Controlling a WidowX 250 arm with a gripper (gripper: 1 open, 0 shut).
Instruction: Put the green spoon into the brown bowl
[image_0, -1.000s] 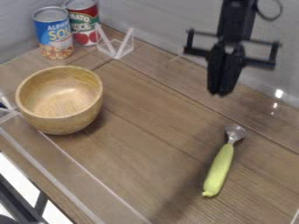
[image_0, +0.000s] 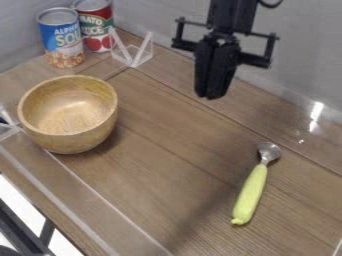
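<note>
The green spoon (image_0: 250, 191) lies on the wooden table at the right, its pale green handle toward the front and its metal end (image_0: 269, 152) toward the back. At the left stands the brown bowl (image_0: 70, 114), upright, with nothing visible inside. My black gripper (image_0: 211, 92) hangs above the back middle of the table, pointing down, between bowl and spoon and farther back than both. It is apart from both of them. Its fingers overlap as seen from here, so their spacing is unclear.
Two cans stand in the back left corner, a blue and white one (image_0: 62, 38) and a red one (image_0: 96, 25). A white wire-like stand (image_0: 131, 50) is beside them. Grey walls close the back. The table between bowl and spoon is clear.
Over the last second my gripper has moved left across the back of the table. The spoon and the bowl have not moved.
</note>
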